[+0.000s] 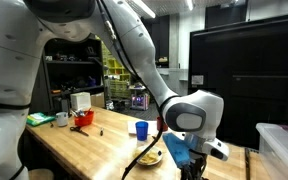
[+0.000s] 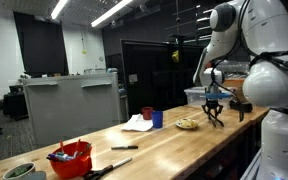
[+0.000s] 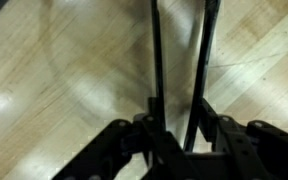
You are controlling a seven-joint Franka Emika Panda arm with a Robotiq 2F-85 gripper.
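My gripper is at the bottom of the wrist view, shut on a long, thin black object [image 3: 202, 62] that runs up out of the frame. A second narrow dark strip [image 3: 158, 55] stands beside it on the left; I cannot tell whether both belong to one tool. Low over the right end of the wooden table, the gripper [image 2: 214, 110] also shows in exterior view 2. What it holds is too small to identify there. A plate with yellow items [image 2: 188, 124] lies close by.
A blue cup [image 2: 157, 119], a red cup [image 2: 147, 113] and a white cloth [image 2: 136, 124] stand or lie behind the plate. A red container [image 2: 71, 159] and dark tools [image 2: 110, 167] occupy the far end. The middle of the table [image 2: 174, 150] is largely bare.
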